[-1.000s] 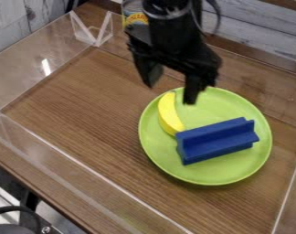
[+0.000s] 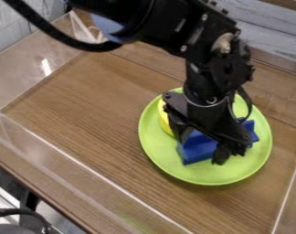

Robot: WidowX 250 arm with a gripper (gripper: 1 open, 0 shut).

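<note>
The black gripper [image 2: 209,137] is low over the green plate [image 2: 175,165], its fingers around or just above the blue block [image 2: 197,152]. Whether the fingers hold the block is hidden by the gripper's body. A yellow banana-like piece [image 2: 165,116] on the plate's left side is mostly covered by the gripper.
The wooden tabletop [image 2: 78,119] is clear left of the plate. The arm fills the top middle of the view and hides much of the back. A table edge runs along the lower left.
The gripper has come down and forward from above the plate's back onto the blue block, now covering much of it and of the yellow piece.
</note>
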